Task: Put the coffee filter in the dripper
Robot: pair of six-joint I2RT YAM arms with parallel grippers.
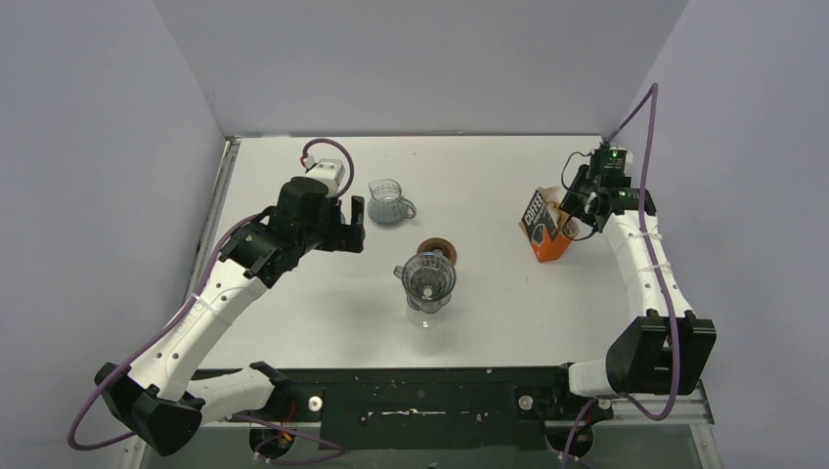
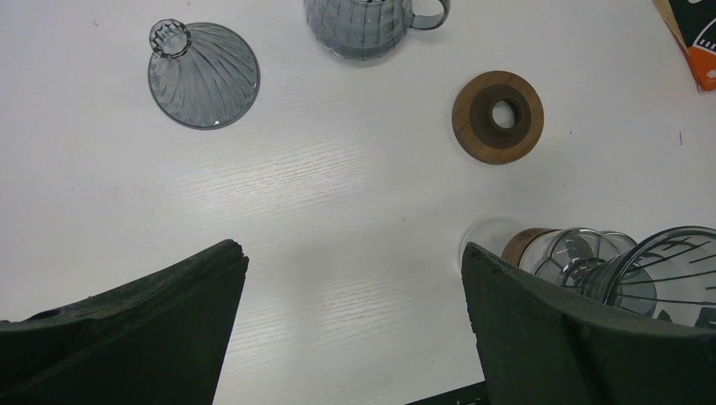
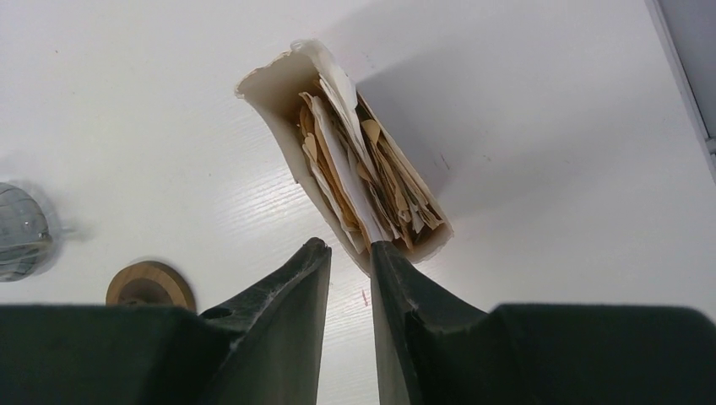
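Observation:
Brown and white paper coffee filters [image 3: 371,190] stand packed in an open-topped orange and black box [image 1: 547,234] on the right of the table. Over the box's near end my right gripper is partly open; a narrow gap with nothing in it separates its fingers. Whether the tips reach below the box's rim I cannot tell. A ribbed glass dripper [image 1: 428,278] sits empty on a clear carafe near the table's middle; its rim shows partly behind a finger in the left wrist view. My left gripper is wide open and empty, above bare table left of the dripper.
A round wooden stand [image 2: 480,135] lies just behind the dripper. Farther back is a grey glass jug [image 1: 388,203] with a handle. An upturned ribbed glass cone [image 2: 207,80] rests at the left. The table between dripper and filter box is clear.

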